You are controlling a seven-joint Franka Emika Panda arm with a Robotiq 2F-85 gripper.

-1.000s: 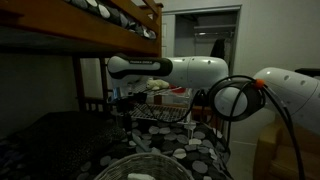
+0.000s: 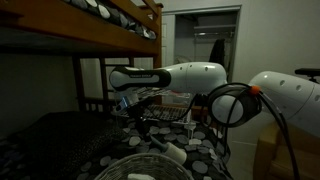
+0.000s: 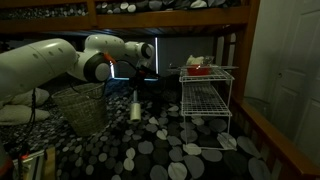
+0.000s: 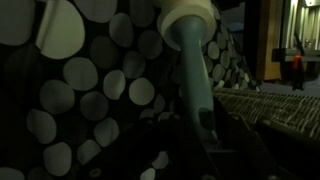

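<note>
A long object with a grey-blue handle [image 4: 195, 75] and a wide white end [image 4: 187, 18] is held in my gripper, which is shut on the handle. In the second exterior view the white end [image 3: 136, 112] hangs downward, above the dotted cloth. From the first exterior view, the object's white end [image 2: 177, 154] points to the right, near the far rim of the wicker basket [image 2: 112, 167]. My dark gripper [image 2: 142, 130] is hard to make out there. The fingertips are dim in the wrist view.
Beside the wicker basket [image 3: 80, 108], dark cloth with pale dots [image 3: 180, 150] covers the surface. A white wire rack [image 3: 205, 103] carries a red item [image 3: 200, 72]. Overhead runs a wooden bunk rail [image 3: 165, 19]. A brown armchair [image 2: 290, 152] stands at the right.
The gripper has come lower, and its wrist has turned. The held object, not discernible a second ago, now shows clearly beyond the basket's rim, its white end swung toward the right.
</note>
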